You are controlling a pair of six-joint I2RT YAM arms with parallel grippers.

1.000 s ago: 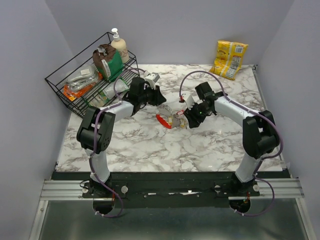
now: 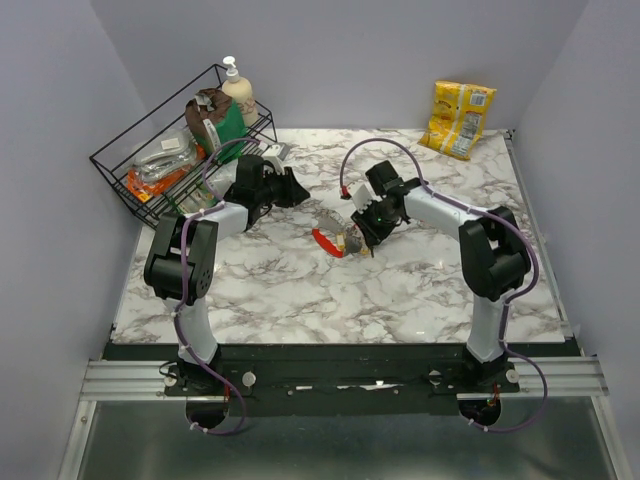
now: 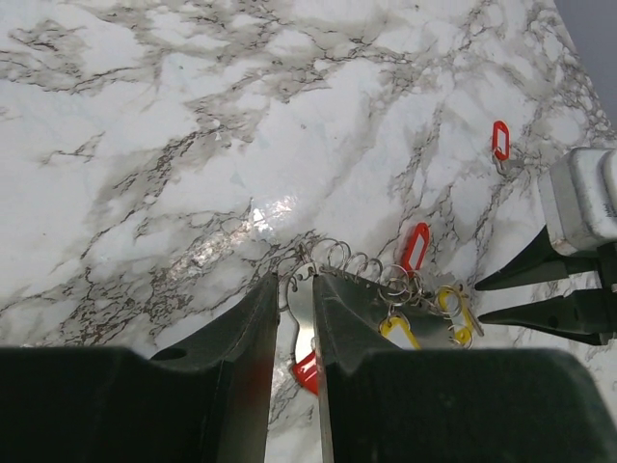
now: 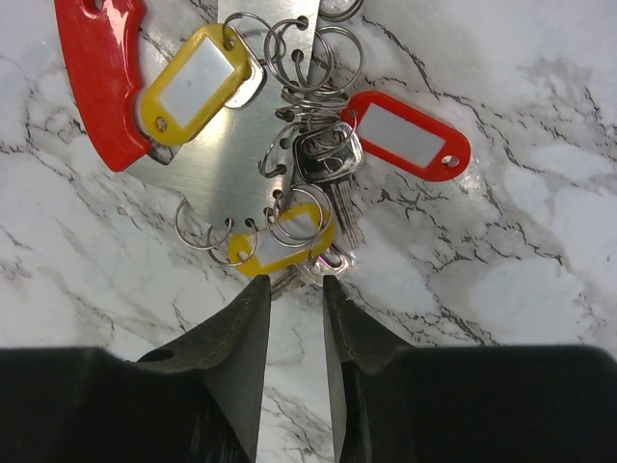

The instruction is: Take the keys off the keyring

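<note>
A metal plate point(image 4: 222, 164) with a red handle point(image 4: 101, 77) lies on the marble table, carrying several keyrings, keys point(image 4: 342, 207), yellow tags point(image 4: 193, 82) and a red tag point(image 4: 405, 135). My right gripper is above this cluster, its fingers part open with nothing seen between them. My left gripper hangs to the left of the cluster in the top view, fingers slightly apart and empty. In the left wrist view a separate red tag point(image 3: 500, 140) with a key lies apart on the table.
A wire rack point(image 2: 130, 150) with bags and a pump bottle point(image 2: 240, 90) stands at the back left, close to the left arm. A yellow bag point(image 2: 455, 120) stands at the back right. The front of the table is clear.
My left gripper has moved left, away from the cluster. My right gripper has moved left too, to over the keys and rings.
</note>
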